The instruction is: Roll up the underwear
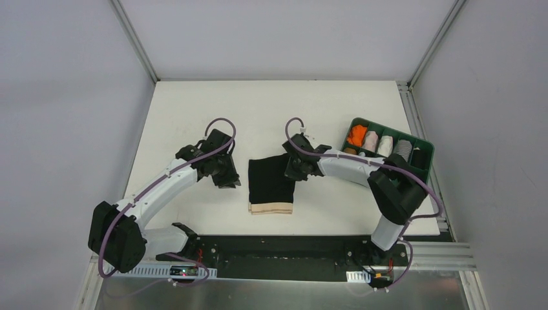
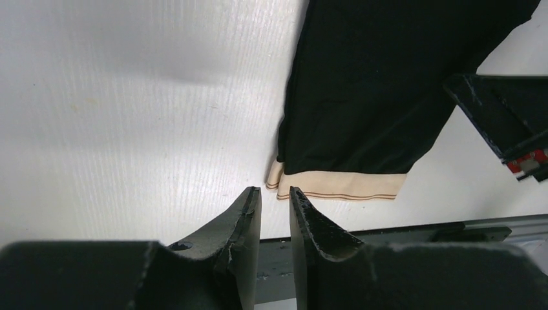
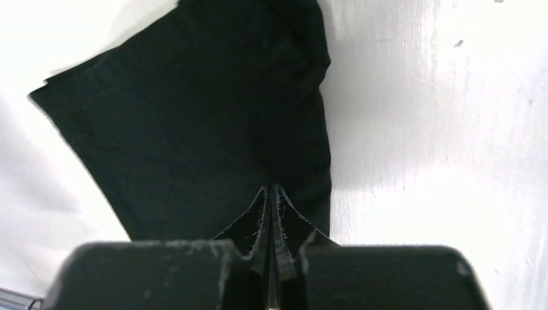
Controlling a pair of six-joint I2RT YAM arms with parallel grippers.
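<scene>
The black underwear [image 1: 271,184] lies folded into a flat rectangle on the table, its cream waistband [image 1: 272,208] toward the front edge. In the left wrist view a second edge of the waistband [image 2: 342,184] peeks out at the left corner. Left of the cloth and clear of it, my left gripper stands part open with nothing between its fingers. Over the right side of the cloth is my right gripper, its fingertips together against or just above the black fabric. No pinched cloth shows between them; part of the cloth's right edge is hidden by that arm.
A green box [image 1: 423,144] at the back right holds several rolled garments, with an orange one [image 1: 357,135] at its left end. My right arm reaches across in front of it. The table's back and left areas are otherwise bare.
</scene>
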